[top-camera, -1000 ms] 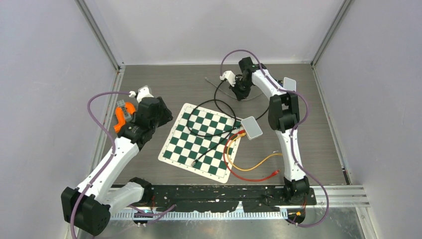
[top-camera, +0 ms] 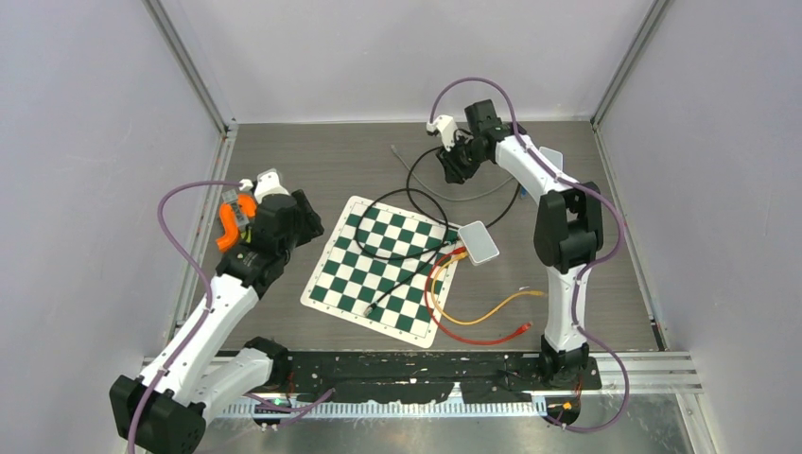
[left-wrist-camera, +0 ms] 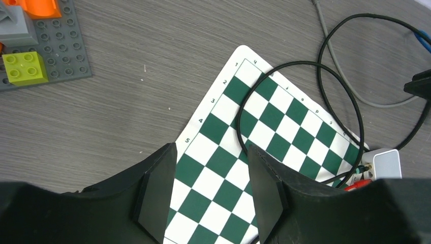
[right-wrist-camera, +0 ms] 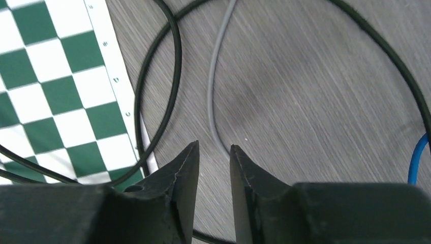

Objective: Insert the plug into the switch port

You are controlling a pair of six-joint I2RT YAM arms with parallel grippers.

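Note:
A white switch box (top-camera: pixel 478 243) sits at the checkered board's right edge, with the red cable (top-camera: pixel 476 340), yellow cable (top-camera: pixel 492 310) and black cable (top-camera: pixel 386 257) at its left side; its ports are too small to read. The black cable's loose plug (top-camera: pixel 370 309) lies on the board. A grey cable (right-wrist-camera: pixel 211 91) stretches across the back, its free end (top-camera: pixel 393 148) at the left. Over that cable is my right gripper, partly open, with nothing visibly held. My left gripper stays open and empty above the table, left of the board.
At the back right, a second white box (top-camera: pixel 551 158) is partly behind the right arm, near a blue cable (right-wrist-camera: pixel 418 158). Orange and grey toy bricks (top-camera: pixel 230 222) stand at the left. Bare table (top-camera: pixel 322 161) lies at the back left.
My right arm has swung to the right and its gripper slightly toward the back. The left arm has shifted a little to the left. The cables look nearly unchanged.

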